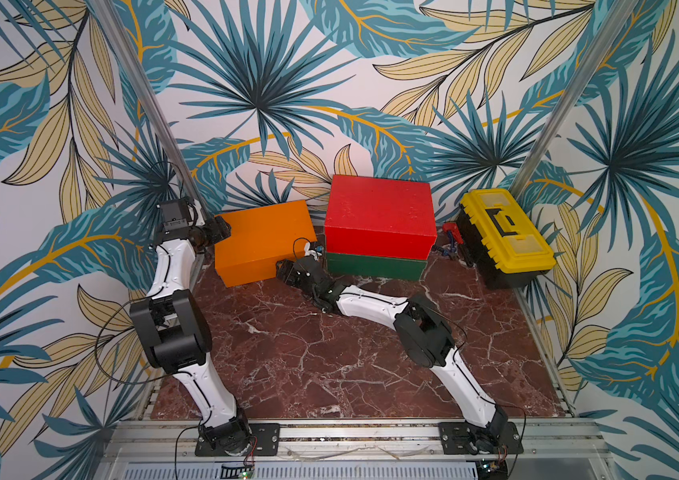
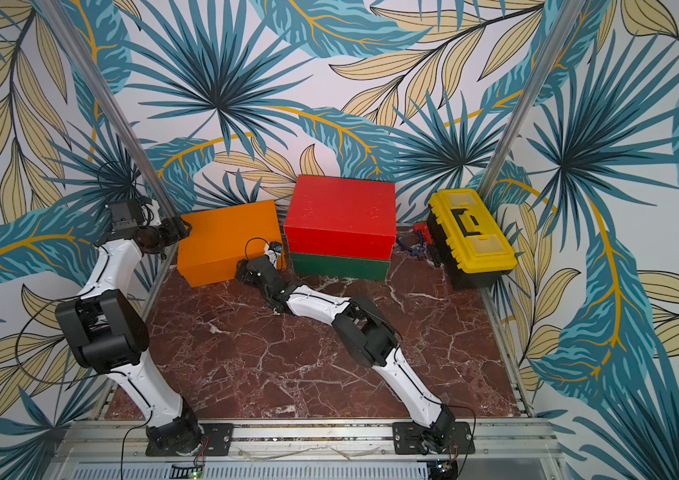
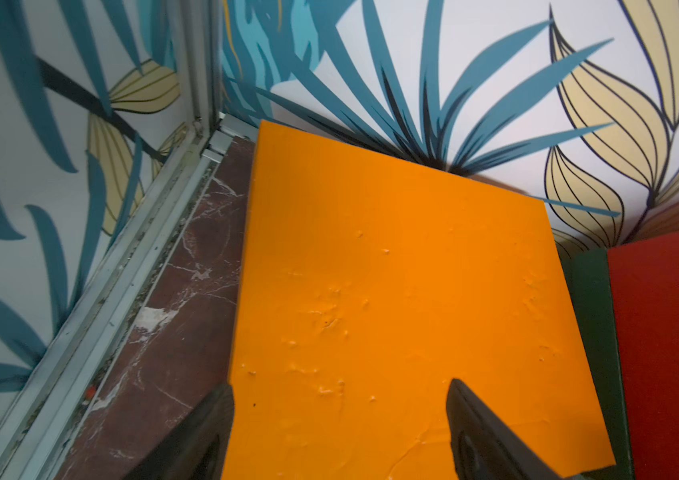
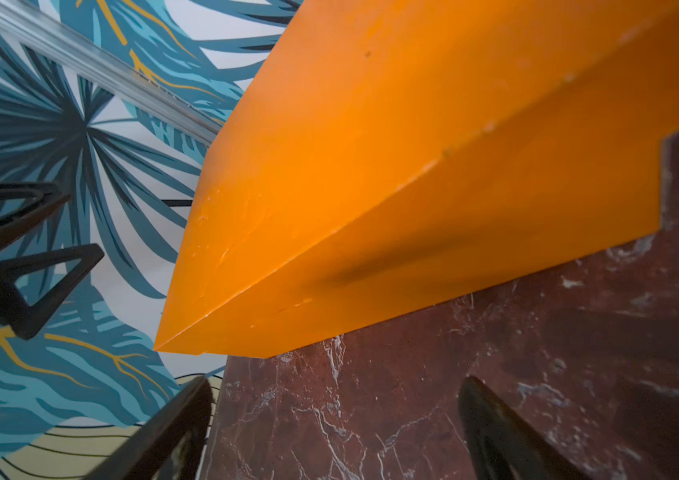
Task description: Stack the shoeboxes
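Note:
An orange shoebox (image 1: 263,236) lies on the marble table (image 1: 355,352) at the back left. Right of it, a red shoebox (image 1: 379,208) rests on a green shoebox (image 1: 375,268). My left gripper is above the orange box's left end, its fingers apart over the lid with nothing held. My right gripper is low at the orange box's front right, fingers apart, with the orange side face beyond them and bare marble between.
A yellow and black toolbox (image 1: 507,232) stands at the back right, with red and dark tools (image 1: 453,240) beside it. The front and middle of the table are clear apart from my right arm.

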